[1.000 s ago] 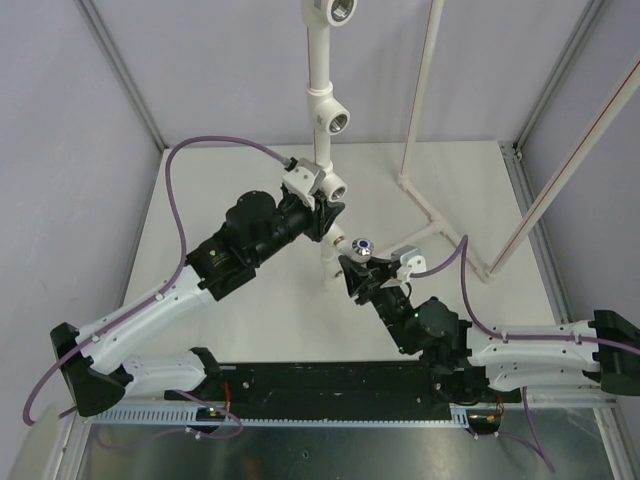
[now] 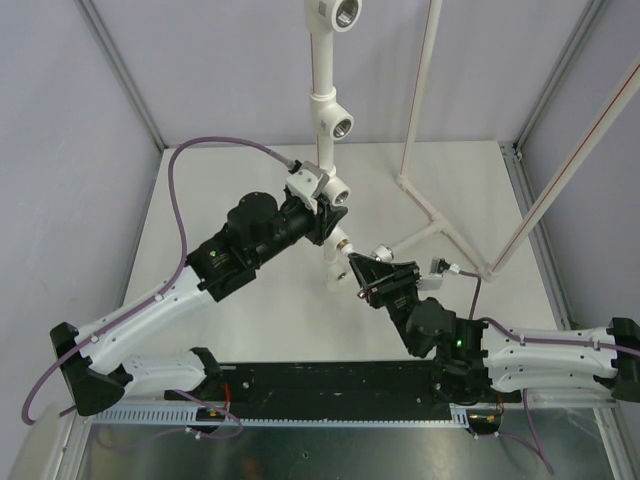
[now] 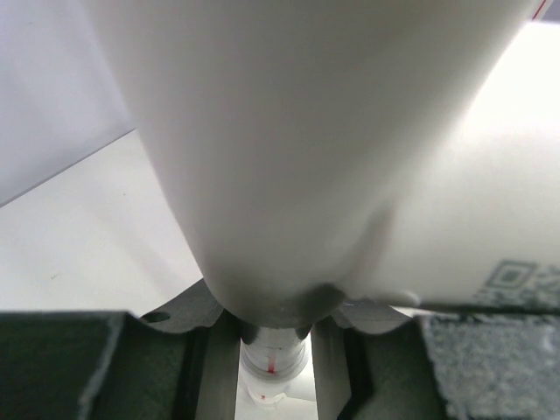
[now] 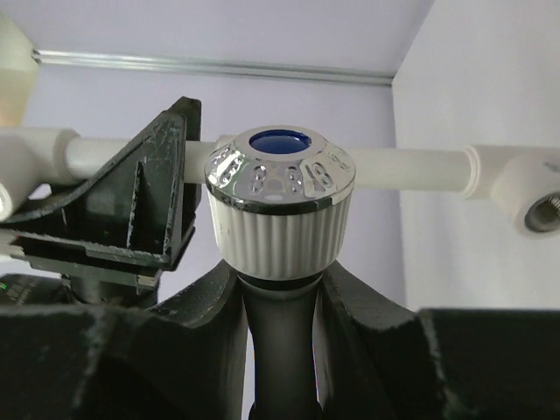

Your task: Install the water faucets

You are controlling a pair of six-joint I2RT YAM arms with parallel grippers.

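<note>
In the top view, an upright white pipe (image 2: 323, 65) carries several side sockets. My left gripper (image 2: 330, 222) is shut around its lower part; in the left wrist view a white pipe piece (image 3: 273, 354) shows between the fingertips. The faucet's knob (image 2: 382, 253), ribbed white and chrome with a blue cap, leans to the right. My right gripper is shut on the faucet's dark neck (image 4: 280, 350), just under the knob. In the top view the faucet's inlet end meets a low socket (image 2: 339, 238); how deep it sits is hidden.
Higher on the pipe, open sockets (image 2: 341, 128) face right and forward. A second white pipe frame (image 2: 440, 222) stands on the white table (image 2: 230, 320) to the right. Both arms are close together at the pipe.
My right gripper has turned, swinging the knob from facing up to leaning right. The upright pipe has shifted slightly to the right. My left gripper has kept its hold, moving slightly with it.
</note>
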